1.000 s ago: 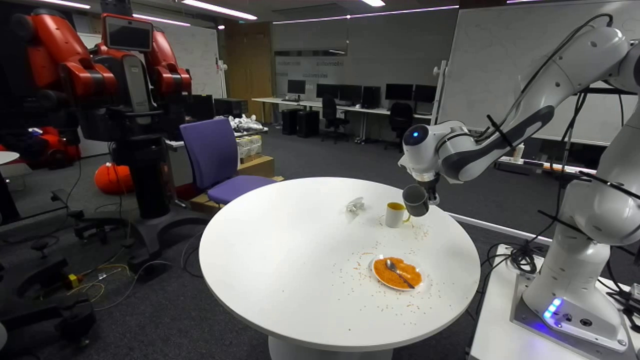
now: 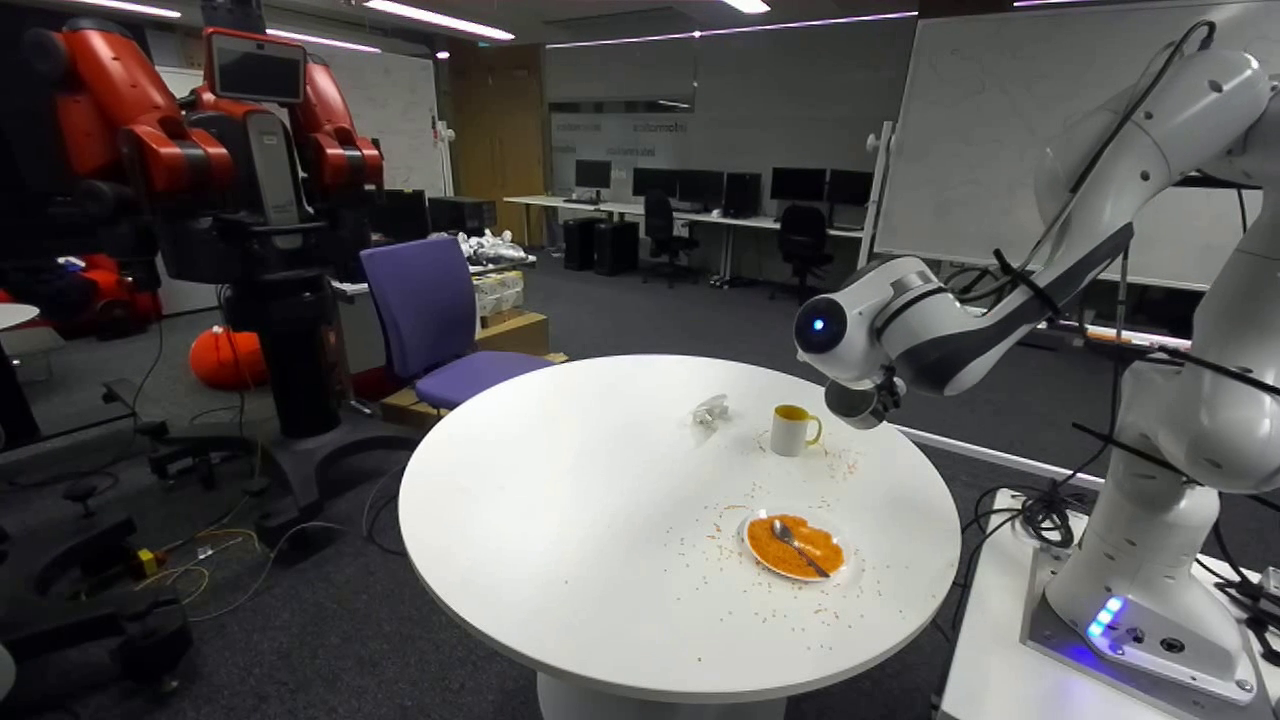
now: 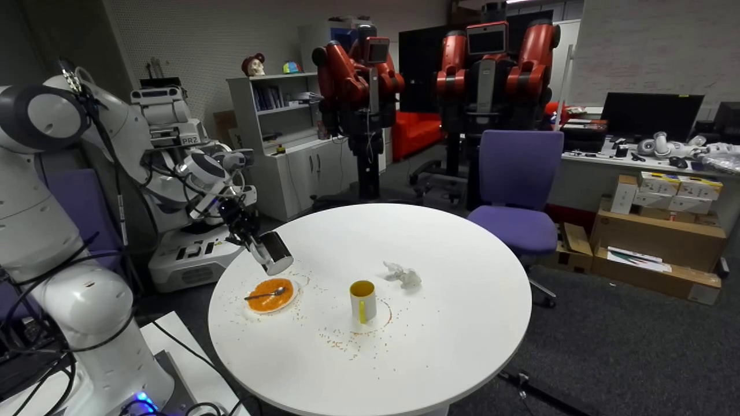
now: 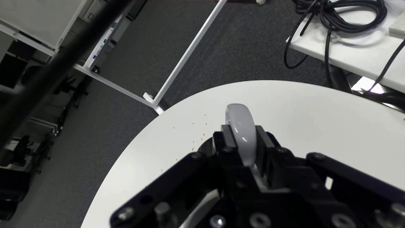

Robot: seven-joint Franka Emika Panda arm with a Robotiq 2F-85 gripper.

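Note:
A white mug with a dark part (image 3: 274, 252) hangs tilted above the table, and my gripper is shut on its pale handle (image 4: 241, 118). In exterior view 1 the held mug (image 2: 854, 406) appears grey, with the gripper (image 2: 890, 394) at its right; what lies inside it cannot be seen. A white mug with a yellow inside and yellow handle (image 3: 362, 303) stands upright on the table, apart from the held one. The white plate of orange grains (image 2: 768, 542) has a metal spoon (image 2: 797, 546) lying across it.
Orange grains lie scattered around the plate and the standing mug. Crumpled clear plastic (image 3: 402, 275) rests behind that mug. Most of the round white table (image 2: 552, 504) is clear on the side by the purple chair (image 2: 426, 312).
The wrist has tilted with it. Tabletop objects have not moved.

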